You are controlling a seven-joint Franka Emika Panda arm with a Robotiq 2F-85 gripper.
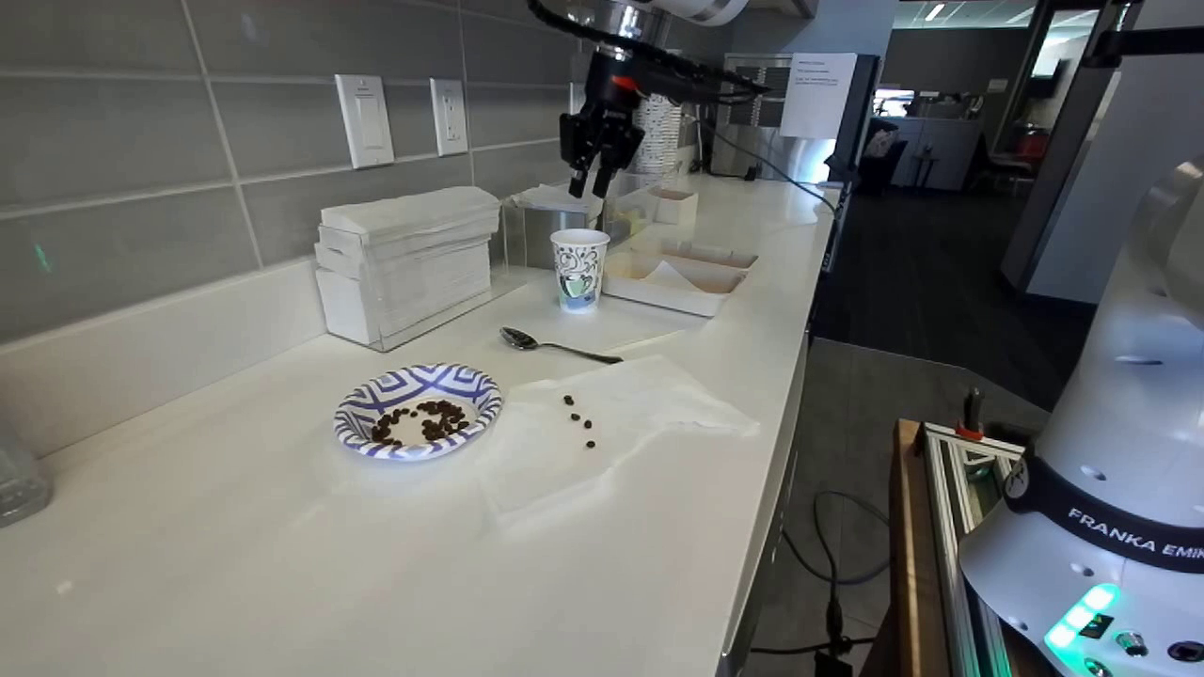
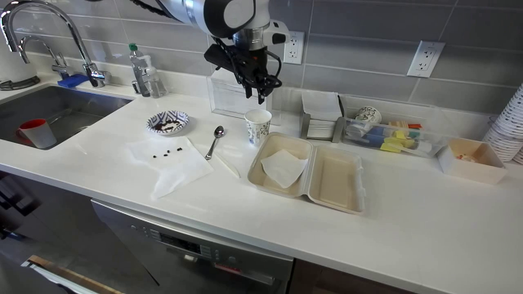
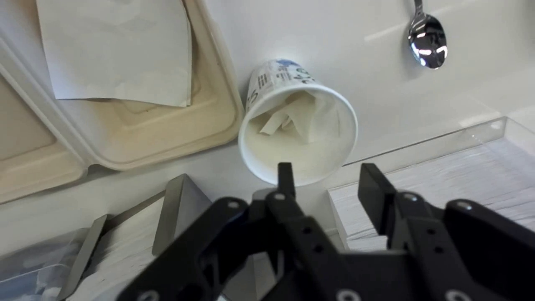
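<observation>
A patterned paper cup (image 1: pixel 578 275) stands upright on the counter, between the napkin holder and the takeout box. Looking down into it, the wrist view shows crumpled white paper (image 3: pixel 296 118) inside. My gripper hangs above the cup, its fingertips apart and nothing visible between them. In the second exterior view the gripper (image 2: pixel 257 96) is clear of the rim of the cup (image 2: pixel 258 125).
The open takeout box (image 2: pixel 338 179) with a paper piece sits beside the cup. A spoon (image 2: pixel 214 142), a napkin with several beans (image 2: pixel 169 159) and a bowl of beans (image 2: pixel 167 122) lie to the left. Napkin holders (image 1: pixel 412 265) stand behind near the wall.
</observation>
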